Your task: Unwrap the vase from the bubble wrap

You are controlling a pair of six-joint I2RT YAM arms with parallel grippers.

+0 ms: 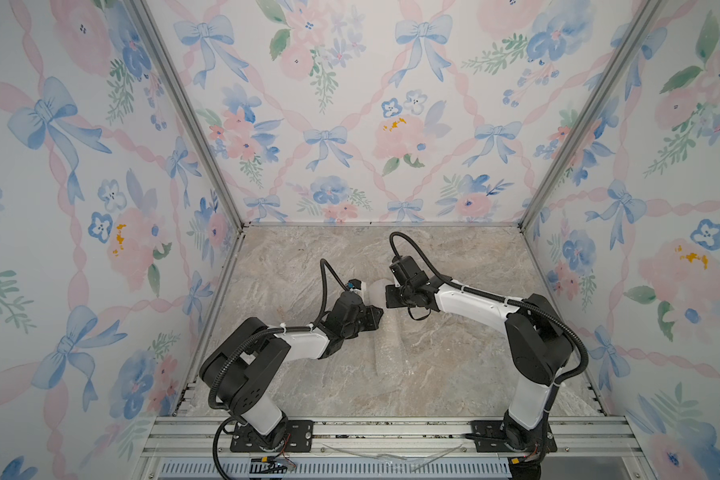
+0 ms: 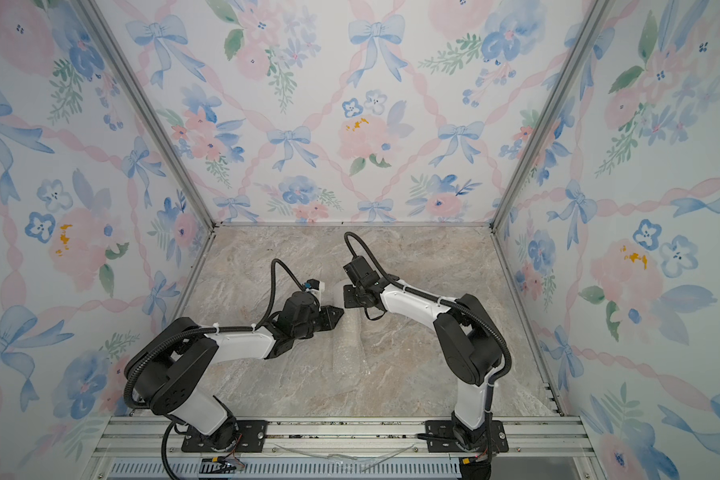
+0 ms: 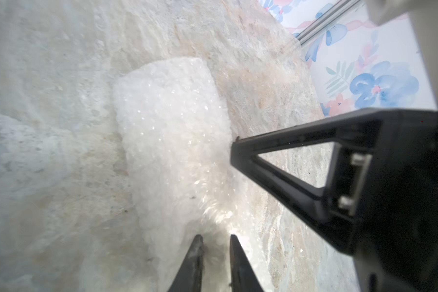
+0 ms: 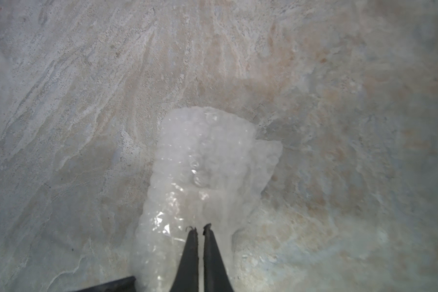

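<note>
A long roll of clear bubble wrap [image 1: 388, 348] lies on the floor between my two arms. Whatever is inside it cannot be made out. At its left side, my left gripper is nearly closed, its fingertips [image 3: 196, 245] slightly apart with wrap [image 3: 175, 126] showing between them. From the right, my right gripper is shut over the far part of the roll, with nothing clearly visible between its fingers. In the right wrist view a loose corner of wrap [image 4: 267, 158] sticks out from the roll's side.
The marbled floor [image 1: 488, 368] is clear on both sides of the roll and behind it. Patterned walls [image 1: 328, 96] enclose the space. My two grippers are close together, the right one's body reaching into the left wrist view.
</note>
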